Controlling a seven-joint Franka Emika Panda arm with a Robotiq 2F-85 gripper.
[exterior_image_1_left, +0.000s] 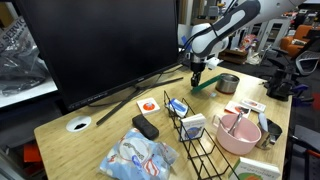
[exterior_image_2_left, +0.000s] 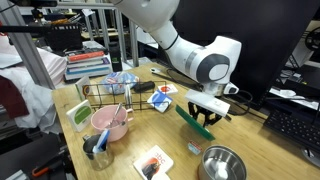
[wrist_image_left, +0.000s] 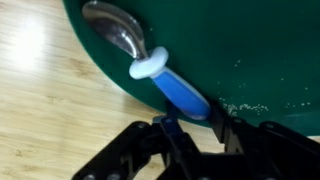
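A green plate (wrist_image_left: 240, 60) fills much of the wrist view, and a spoon with a metal bowl and blue handle (wrist_image_left: 185, 95) lies across it near the rim. My gripper has its fingertips at the handle's end and the plate's rim. Whether the fingers grip either one is unclear. In exterior view 2 the green plate (exterior_image_2_left: 192, 122) is tilted steeply beneath the white arm (exterior_image_2_left: 205, 60). In exterior view 1 the plate (exterior_image_1_left: 208, 84) shows just below the gripper (exterior_image_1_left: 197, 80); the spoon is not discernible there.
A metal pot (exterior_image_2_left: 222, 163) stands close beside the plate. Across the table are a wire rack (exterior_image_1_left: 203, 150), a pink tub (exterior_image_1_left: 238, 132) and a plastic bag (exterior_image_1_left: 138, 157). Behind the arm is a large black screen (exterior_image_1_left: 115, 45). Bare wood lies at the table's left.
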